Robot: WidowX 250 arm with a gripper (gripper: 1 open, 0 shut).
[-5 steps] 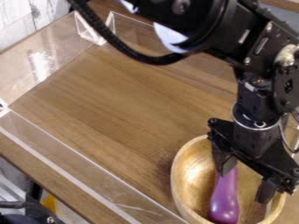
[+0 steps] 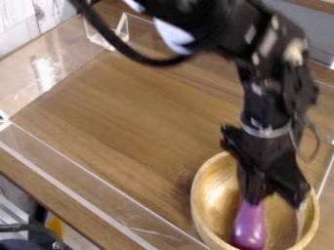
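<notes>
A wooden bowl (image 2: 209, 200) sits at the lower right of the camera view, holding a purple toy eggplant (image 2: 251, 229). My black gripper (image 2: 264, 190) is blurred and reaches down into the bowl over the eggplant's upper end, which it partly hides. I cannot see clearly what, if anything, is between its fingers.
The wooden table top (image 2: 124, 117) is clear to the left of the bowl. Transparent walls border it at the left and back, with a dark cable-like object at the lower left edge.
The gripper has shifted slightly left over the eggplant, and its fingers, spread apart earlier, look closer together. The bowl and eggplant appear in the same place.
</notes>
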